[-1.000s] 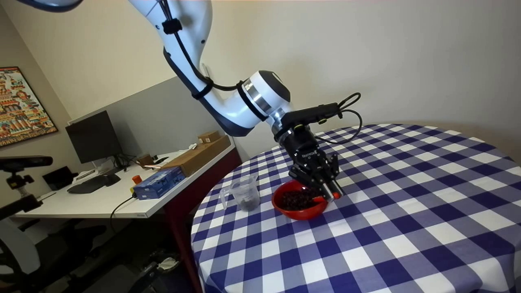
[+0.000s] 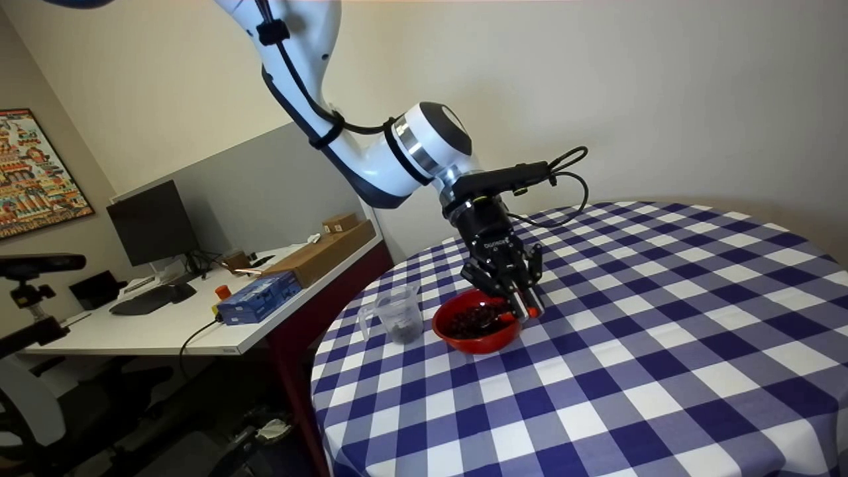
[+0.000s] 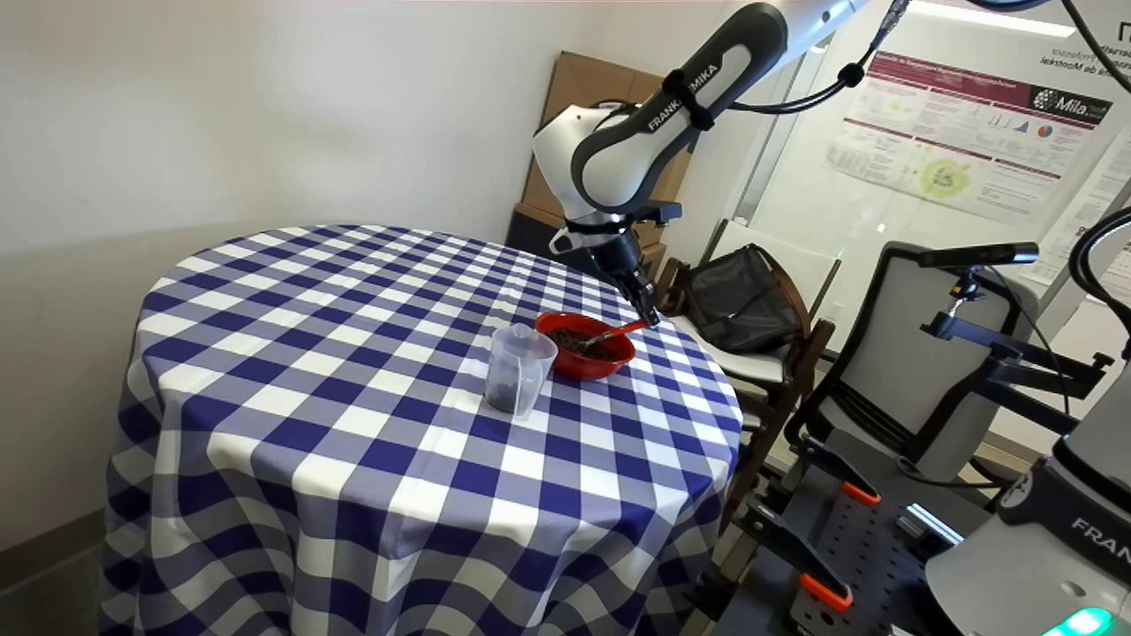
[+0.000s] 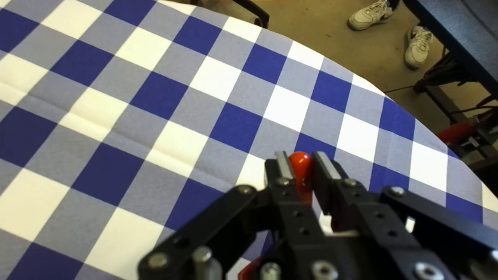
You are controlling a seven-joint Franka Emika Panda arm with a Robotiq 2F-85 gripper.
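Observation:
A red bowl [image 2: 481, 345] holding a heap of small dark pieces stands on the checked cloth. In it rests a spoon with a red handle [image 3: 626, 329] and a metallic head; the head lies among the dark contents. My gripper [image 2: 528, 305] is tilted down at the bowl's rim, shut on the spoon's handle. From the wrist view, the rounded red handle end [image 4: 300, 163] sits between the two fingers. A clear measuring jug [image 3: 519, 367] with something dark at its bottom stands upright beside the bowl.
The round table's blue-and-white cloth [image 2: 684, 318] is clear over most of its area. Near the bowl, the table edge curves away. A white desk [image 2: 191, 330] with boxes and a monitor stands apart, and a wall runs behind the table.
My gripper has shifted slightly left in exterior view 1, with the spoon still held. The bowl has slid the same way, closer to the jug, which has not moved.

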